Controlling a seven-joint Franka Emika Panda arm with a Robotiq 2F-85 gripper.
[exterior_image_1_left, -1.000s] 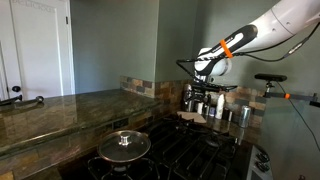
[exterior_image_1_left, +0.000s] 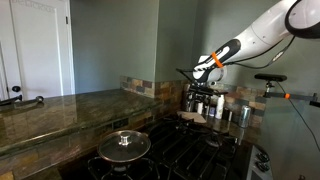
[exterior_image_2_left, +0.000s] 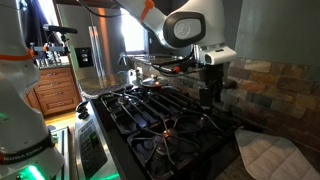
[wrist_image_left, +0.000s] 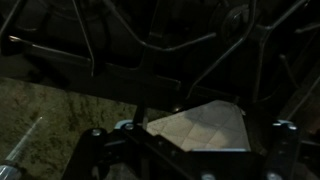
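Note:
My gripper (exterior_image_2_left: 210, 97) is open and hangs over the far part of the stove, with nothing held between its fingers. A pale quilted mat (wrist_image_left: 205, 126) shows beyond and between the fingers in the wrist view. That same mat (exterior_image_2_left: 277, 154) lies on the counter beside the stove in exterior view 2, apart from the gripper. Black burner grates (exterior_image_2_left: 165, 132) cover the stove top under the arm. In exterior view 1 a lidded pan (exterior_image_1_left: 124, 147) rests on the near burners.
Several bottles and canisters, among them a silver canister (exterior_image_1_left: 245, 117), stand behind the stove. A tiled backsplash (exterior_image_2_left: 265, 98) rises behind the stove and mat. The stone counter (exterior_image_1_left: 70, 115) left of the stove is largely clear.
The arm has come down slightly, bringing the gripper a little lower over the far end of the stove. The pan and mat look unmoved.

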